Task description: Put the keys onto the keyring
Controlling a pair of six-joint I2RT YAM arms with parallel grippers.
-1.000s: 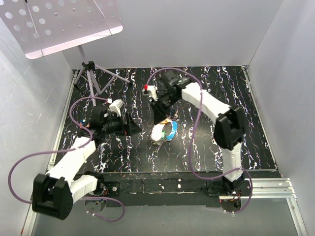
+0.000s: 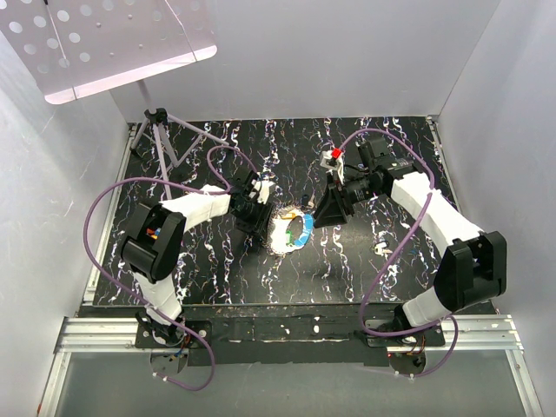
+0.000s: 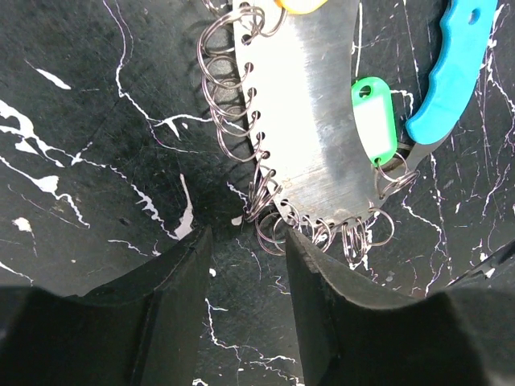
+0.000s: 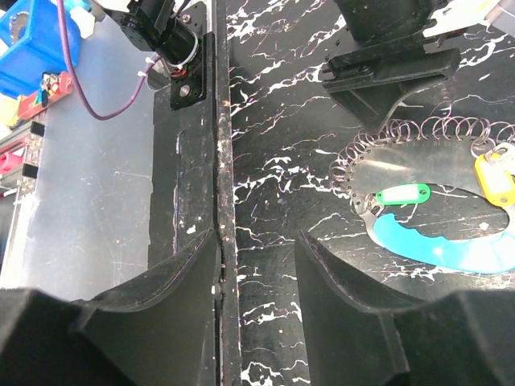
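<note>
A curved metal plate with many small wire rings along its edge lies flat on the black marbled table, joined to a blue handle. A green tag hangs by a ring near one end; a yellow tag rests by the other. In the left wrist view, my left gripper is open over the rings at the plate's lower edge, nothing between its fingers. To the right of the plate, my right gripper stands open and empty. No key shape can be made out clearly.
A tripod stand occupies the back left, beneath a perforated panel. Loose purple cables arch over both arms. A blue bin stands beyond the table's edge. Open table lies in front of the plate.
My left gripper has come rightward to the plate's ringed edge. The right gripper has moved off to the right from above the plate. The plate itself stays put.
</note>
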